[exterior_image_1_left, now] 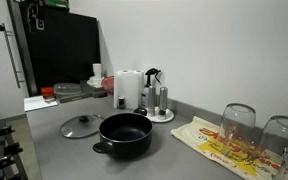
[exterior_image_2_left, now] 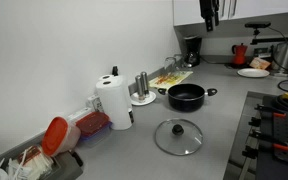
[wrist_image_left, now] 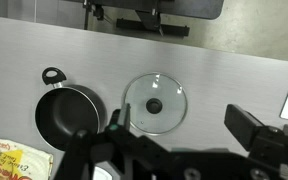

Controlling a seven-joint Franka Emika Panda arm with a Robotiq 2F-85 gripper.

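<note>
A black two-handled pot [exterior_image_1_left: 126,134] stands uncovered and empty on the grey counter. Its glass lid [exterior_image_2_left: 177,137], with a black knob, lies flat on the counter beside it. From above, the wrist view has the pot [wrist_image_left: 68,117] at left and the lid [wrist_image_left: 155,104] near the middle. High over the counter is my gripper, open, its fingers wide apart and nothing held. Exterior view 2 shows the gripper [exterior_image_2_left: 212,18] at the top edge, well clear of both pot and lid.
A paper towel roll [exterior_image_2_left: 114,105], a spray bottle and shakers stand along the wall. Two upturned glasses [exterior_image_1_left: 237,123] rest on a patterned cloth [exterior_image_1_left: 206,140]. Containers, including a red-orange one [exterior_image_2_left: 60,136], crowd the other end. Bare counter surrounds the lid.
</note>
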